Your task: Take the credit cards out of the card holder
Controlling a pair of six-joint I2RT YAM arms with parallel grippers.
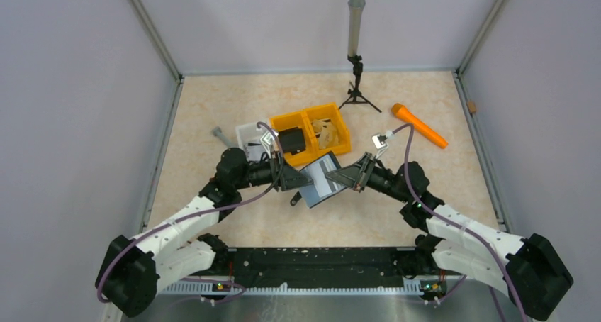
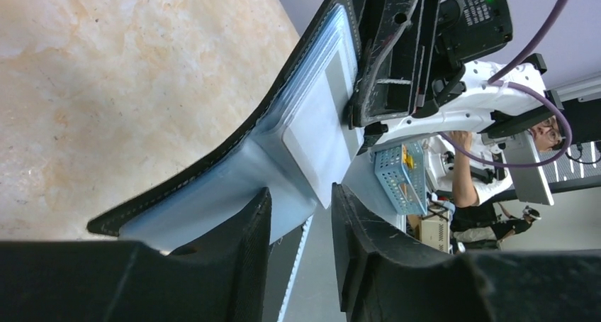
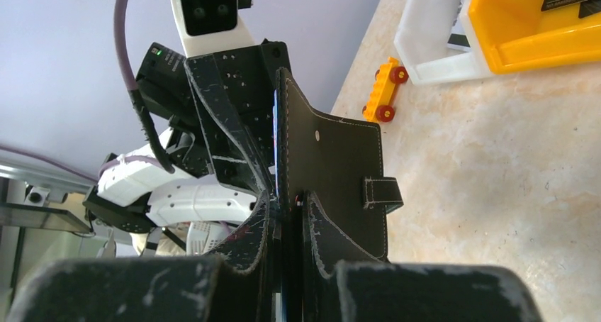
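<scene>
The black card holder (image 3: pixel 333 166) hangs unfolded between the arms above the table, with my right gripper shut on its edge. In the left wrist view its inner side shows a clear sleeve (image 2: pixel 198 194) and a stack of cards (image 2: pixel 319 109) in clear pockets, pale or blank on the visible face. My left gripper is open, its fingertips at the sleeves just below the stack's lower edge. In the top view the holder (image 1: pixel 319 187) lies between both grippers, partly covered by them.
A yellow two-compartment bin (image 1: pixel 333 113) and a white tray (image 1: pixel 248 130) stand behind the grippers. An orange microphone-shaped object (image 1: pixel 422 127) lies at the right, a stand (image 1: pixel 354 88) at the back. A small yellow toy car (image 3: pixel 383 88) lies beside the tray.
</scene>
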